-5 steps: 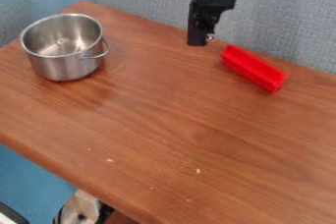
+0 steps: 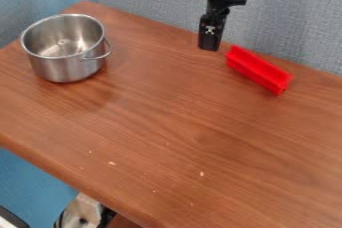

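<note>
A black gripper (image 2: 211, 34) hangs from the top of the camera view, above the back part of the wooden table, just left of a red block (image 2: 259, 70). It is open, with no object visible between its fingers, though the fingers are small and dark in this view. The red block lies lengthwise on the tabletop, slanting toward the front right. A steel pot (image 2: 64, 60) with side handles stands at the back left, its inside visible and empty.
The wooden table (image 2: 174, 142) is bare across its middle and front. Grey padded walls stand behind it and at the left. Some hardware shows beyond the table's edge at the lower left.
The gripper has shifted slightly, now a little lower and more upright above the table. The pot and red block have not moved.
</note>
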